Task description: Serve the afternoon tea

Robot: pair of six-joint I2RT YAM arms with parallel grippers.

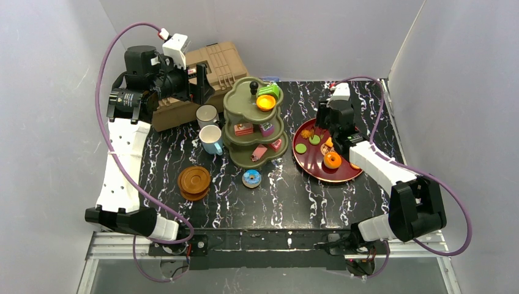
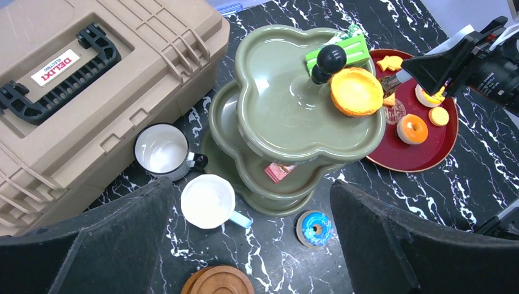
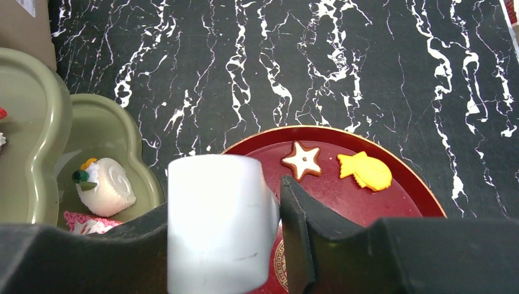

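A green three-tier stand (image 1: 242,104) holds treats, a green item (image 2: 343,52) and an orange tart shell (image 2: 357,92) on top. Right of it is a red tray (image 1: 318,171) with cookies and an orange donut (image 1: 332,160). My left gripper (image 1: 199,86) is open above the tan case and mugs, empty. My right gripper (image 1: 324,116) is over the tray's back, shut on a white object (image 3: 221,223) that fills the lower middle of the right wrist view.
A blue mug (image 1: 211,138), grey mug (image 1: 207,115), blue donut (image 1: 251,179) and wooden coasters (image 1: 194,180) stand on the marble table. The tan case (image 2: 165,55) is at back left. The front middle is clear.
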